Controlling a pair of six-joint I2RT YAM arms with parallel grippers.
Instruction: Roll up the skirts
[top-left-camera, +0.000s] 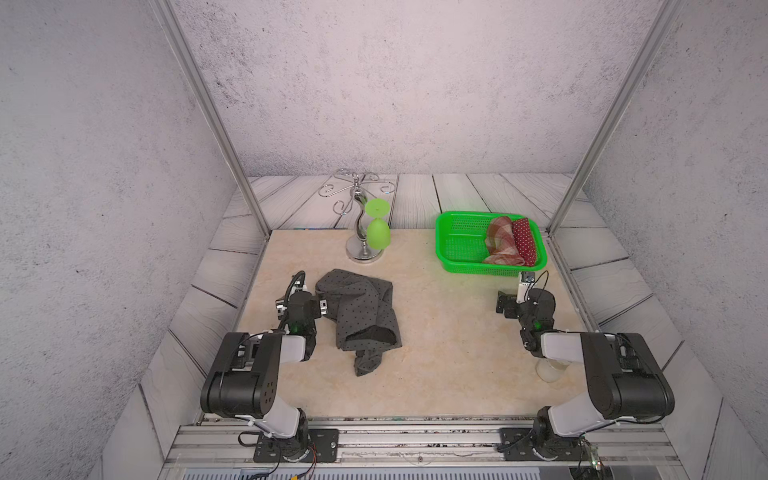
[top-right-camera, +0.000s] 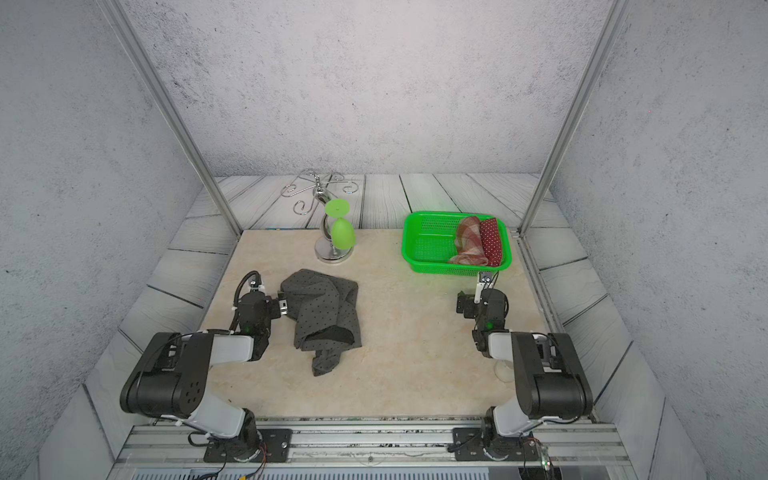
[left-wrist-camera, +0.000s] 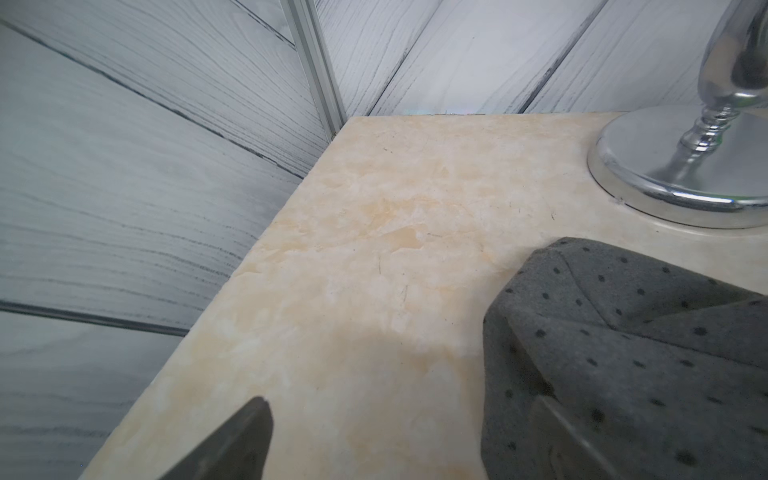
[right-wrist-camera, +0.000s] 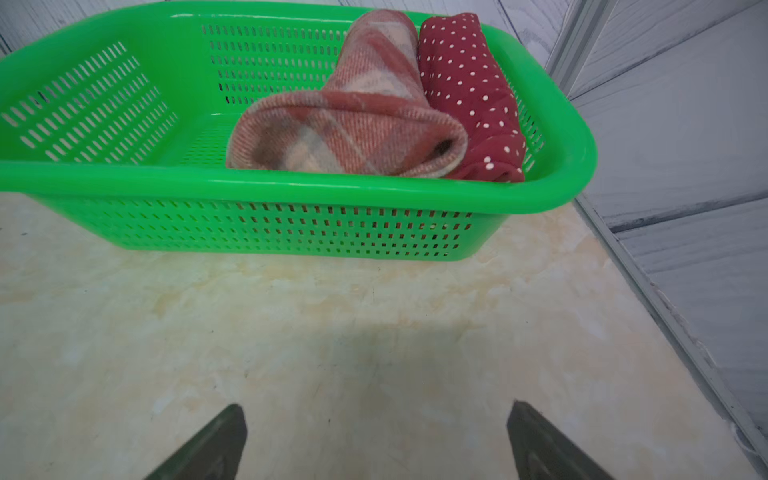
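A dark grey skirt with black dots (top-left-camera: 360, 308) lies crumpled on the left half of the table, a narrow end sticking out toward the front. At its left edge stands my left gripper, open; one blurred finger overlaps the cloth in the left wrist view, and whether it touches is unclear. Over bare table, in front of the basket, my right gripper is open and empty. Inside the green basket (top-left-camera: 450, 264) at the back right are a rolled dark red skirt with white dots (right-wrist-camera: 472, 88) and a loosely bundled red-and-cream plaid cloth (right-wrist-camera: 344, 124).
Behind the grey skirt rises a metal stand (top-right-camera: 332, 250) with a green cup-shaped piece (top-right-camera: 343, 234). The middle of the table (top-right-camera: 408, 336) is clear. A pale round object (top-left-camera: 550, 369) sits by the right arm.
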